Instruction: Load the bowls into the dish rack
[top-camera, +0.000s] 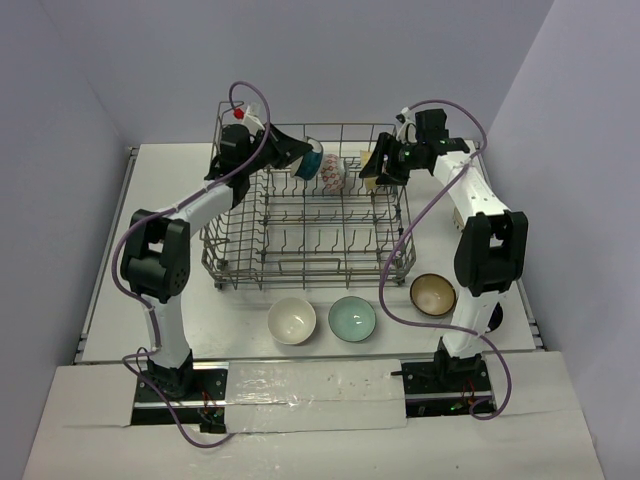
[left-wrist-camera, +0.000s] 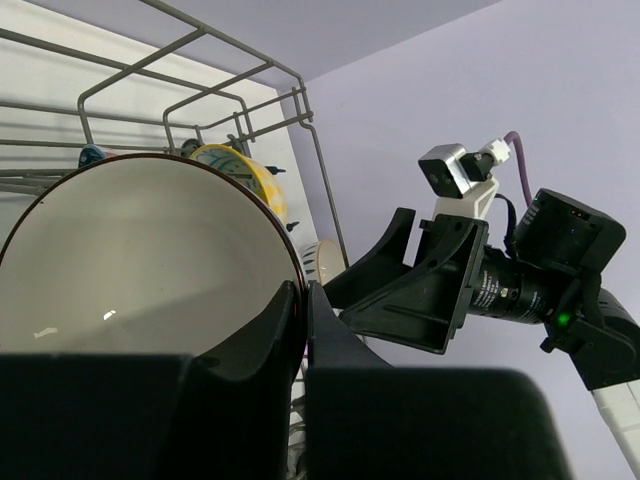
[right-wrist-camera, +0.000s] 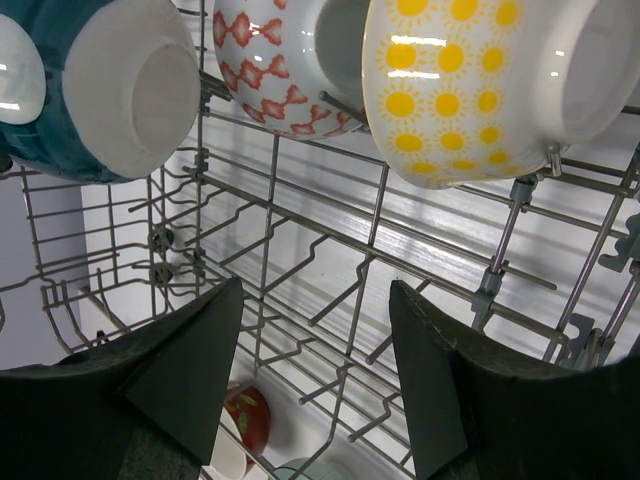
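At the rack's back left, my left gripper (top-camera: 297, 152) is shut on the rim of a teal bowl (top-camera: 309, 160). Its pale inside (left-wrist-camera: 150, 250) fills much of the left wrist view, and its teal outside (right-wrist-camera: 50, 120) shows in the right wrist view. Beside it a red-patterned bowl (right-wrist-camera: 285, 70) stands on edge in the wire dish rack (top-camera: 310, 259). Further right a yellow-sun bowl (right-wrist-camera: 450, 90) also stands on edge among the tines. My right gripper is open over the rack near the yellow-sun bowl, nothing between its fingers.
In front of the rack lie a cream bowl (top-camera: 292, 321), a green bowl (top-camera: 352, 319) and a brown bowl (top-camera: 433, 295). A dark item (top-camera: 496, 317) is partly hidden by the right arm. The rack's front and middle rows are empty.
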